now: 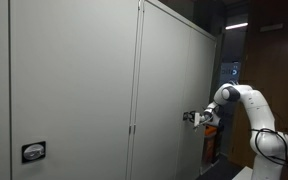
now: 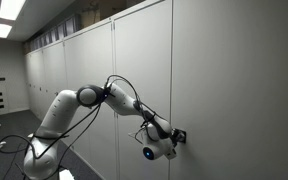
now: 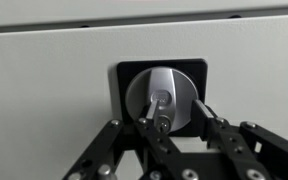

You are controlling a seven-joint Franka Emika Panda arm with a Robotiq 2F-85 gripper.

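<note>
A round silver turn handle [image 3: 166,78] on a black square plate [image 3: 196,70] is set in a pale cabinet door [image 3: 64,80]. The wrist view shows its raised grip running up and down. My gripper stands part open at the lower half of the handle, one finger at the grip's left and the other at the right side of the knob. Contact between fingers and handle cannot be made out. From the side, the gripper [image 2: 174,140] is close up against the black plate [image 2: 180,136]. In the first exterior view it is small and dark.
Another latch [image 1: 33,152] sits on a nearer door of the same tall cabinet row [image 1: 84,80]. An orange object [image 1: 210,131] is near the arm. Loose black cables [image 2: 109,85] hang along the arm. Open floor lies beside the cabinets.
</note>
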